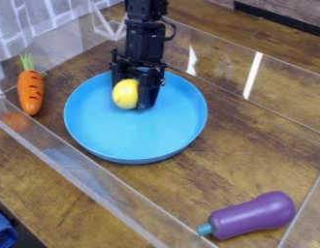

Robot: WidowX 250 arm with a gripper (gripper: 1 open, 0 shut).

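Note:
My black gripper (137,83) reaches down from the top of the view over a round blue plate (137,133). A yellow object (125,95) sits at its fingertips on the upper left part of the plate. The fingers overlap it, and I cannot tell whether they are closed on it or only around it.
A toy carrot (32,94) lies left of the plate. A purple toy eggplant (252,215) lies at the lower right. Clear walls run along the sides of the wooden surface (240,145). A blue item (1,232) shows at the lower left corner. The right middle is clear.

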